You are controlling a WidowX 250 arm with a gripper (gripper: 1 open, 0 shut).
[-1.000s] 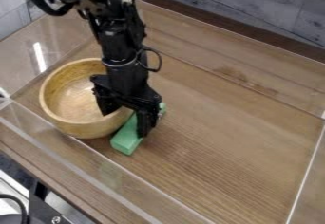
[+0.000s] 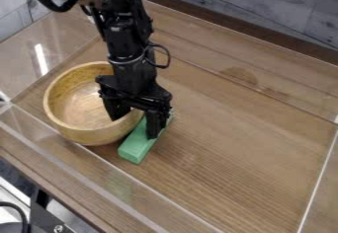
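My black gripper point(image 2: 136, 114) reaches down from the top left, over the right part of a wooden bowl point(image 2: 77, 116). Its fingertips are low, between the bowl and a green rectangular object point(image 2: 138, 149) lying just right of the bowl. The upper part of the green object is partly hidden by the gripper. I cannot tell whether the fingers hold anything or how far apart they are.
The wooden table point(image 2: 244, 158) is clear to the right and behind. A white edge runs along the right side, with a dark cable point(image 2: 11, 212) at the lower left corner.
The gripper's fingers have shifted slightly, and a little more of the green object's lower part shows. The bowl has hardly moved.
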